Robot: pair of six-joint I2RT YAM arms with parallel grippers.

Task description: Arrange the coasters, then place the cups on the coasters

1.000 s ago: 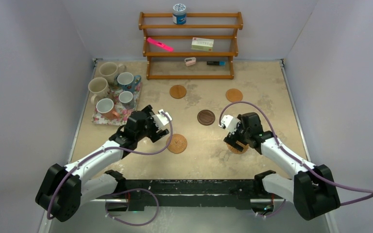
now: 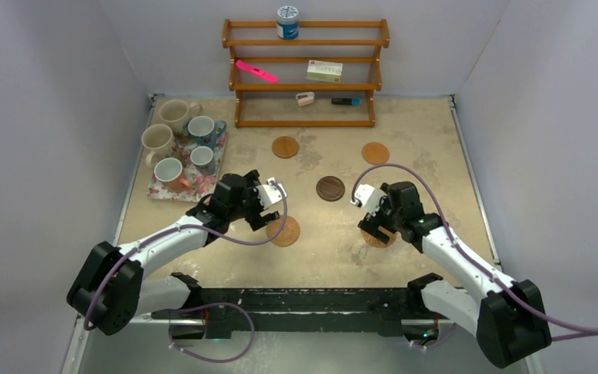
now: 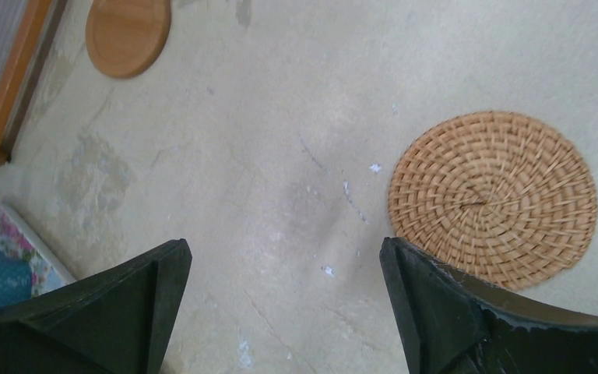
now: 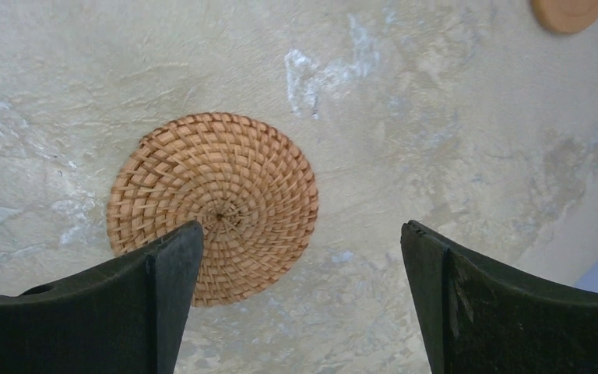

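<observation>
Several cups stand together on a floral tray (image 2: 205,185) at the back left, among them a white cup with an orange handle (image 2: 170,171), a small grey cup (image 2: 202,158) and a blue cup (image 2: 202,131). Coasters lie flat on the table: a dark wooden one (image 2: 330,188), two lighter wooden ones (image 2: 285,147) and two woven ones, one of them a woven coaster (image 3: 490,199) in the left wrist view. My left gripper (image 2: 263,199) is open and empty, right of the tray. My right gripper (image 2: 366,212) hangs open and empty near the other woven coaster (image 4: 218,206).
A wooden rack (image 2: 305,86) along the back wall holds a blue jar (image 2: 287,23), a pink item (image 2: 256,72), a green box (image 2: 325,71) and a marker (image 2: 346,101). Between the two arms the table is free apart from the coasters.
The left arm has shifted slightly to the right, away from the tray. My right arm's rear part moved a little, its gripper barely. Cups and coasters have stayed put.
</observation>
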